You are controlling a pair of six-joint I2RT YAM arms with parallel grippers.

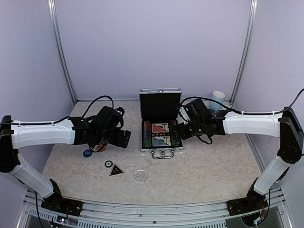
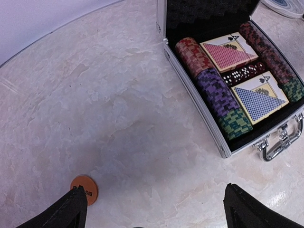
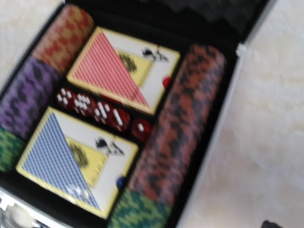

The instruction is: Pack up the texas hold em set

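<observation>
The open silver case (image 1: 161,150) holds chip rows (image 3: 175,123), red cards (image 3: 114,71), blue cards (image 3: 71,166) and red dice (image 3: 104,111). Left of it my left gripper (image 1: 124,138) stands open and empty over an orange chip (image 2: 84,190). A blue chip (image 1: 87,153), a small dark round chip (image 1: 109,164), a black triangle (image 1: 116,170) and a clear disc (image 1: 140,176) lie on the table. My right gripper (image 1: 180,131) is over the case's right side; its fingers are mostly outside its wrist view.
A pale cup (image 1: 218,98) stands at the back right behind the right arm. The front and right of the table (image 1: 213,171) are largely clear.
</observation>
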